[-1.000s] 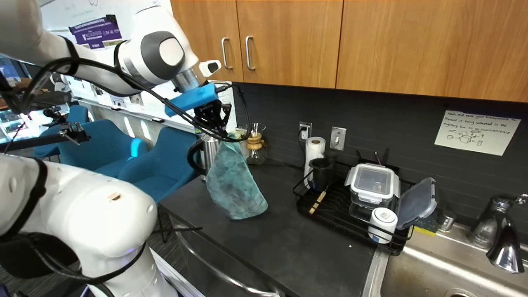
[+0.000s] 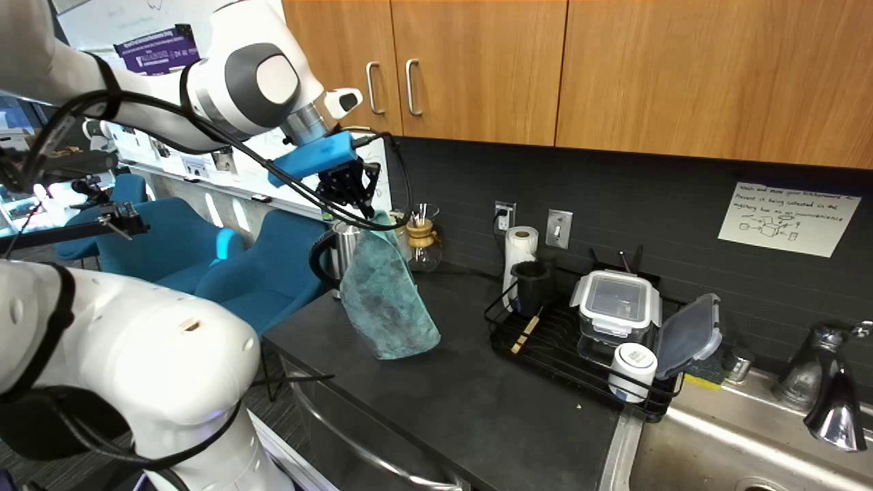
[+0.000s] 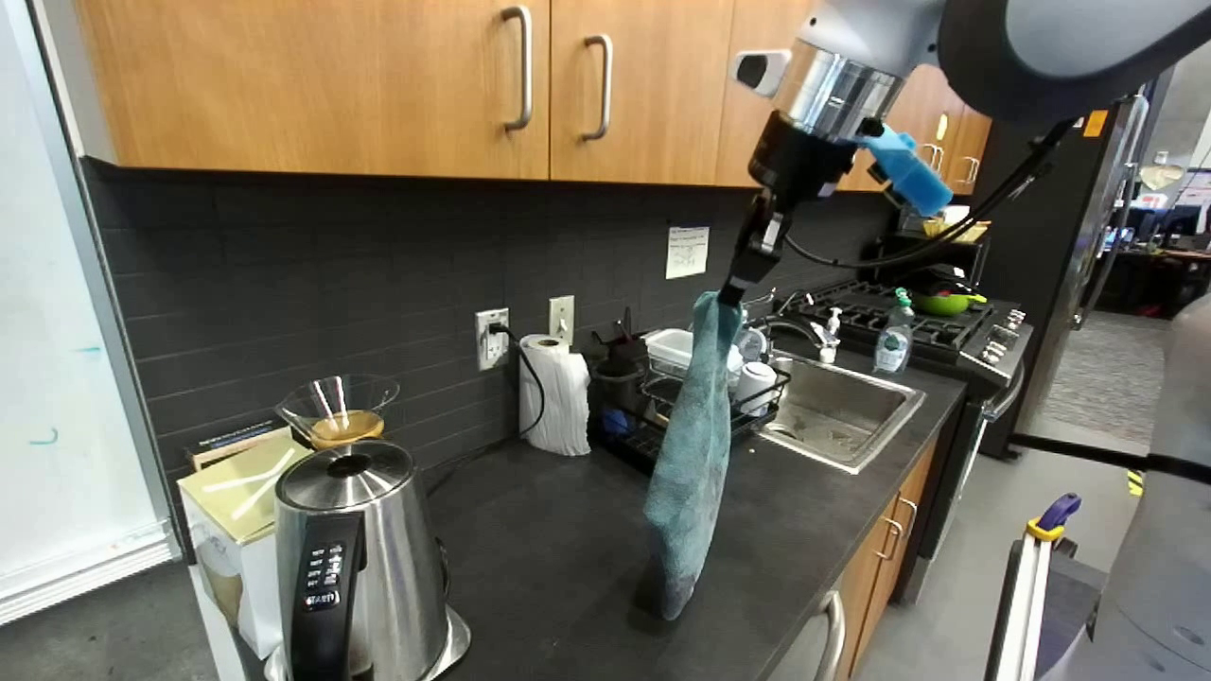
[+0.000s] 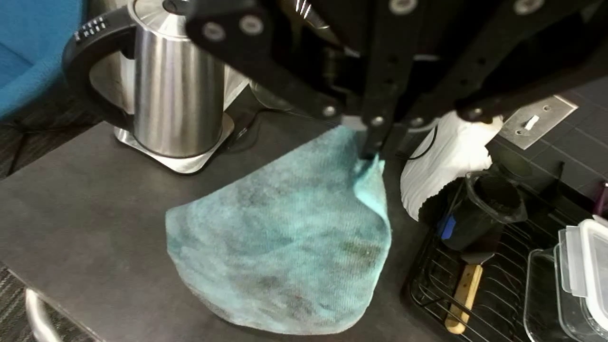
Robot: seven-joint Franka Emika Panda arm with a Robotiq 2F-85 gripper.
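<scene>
A teal, stained cloth (image 2: 386,299) hangs down over the dark counter, its top pinched in my gripper (image 3: 733,297). In the wrist view the cloth (image 4: 285,245) spreads out below the closed fingertips (image 4: 371,149), with one fold at its right edge. The gripper is shut on a thin upper part of it. In exterior view 2 the cloth (image 3: 693,465) looks narrow, seen nearly edge-on, its lower end close to the counter; whether it touches is hard to tell.
A steel kettle (image 3: 358,545) stands left on the counter, by a glass coffee maker (image 2: 423,245). A black dish rack (image 2: 565,348) with containers, a paper towel roll (image 2: 519,260) and the sink (image 3: 846,414) lie to the right. Counter space between is clear.
The gripper and the cloth have shifted very slightly up and to the left in exterior view 1. The cloth is still held.
</scene>
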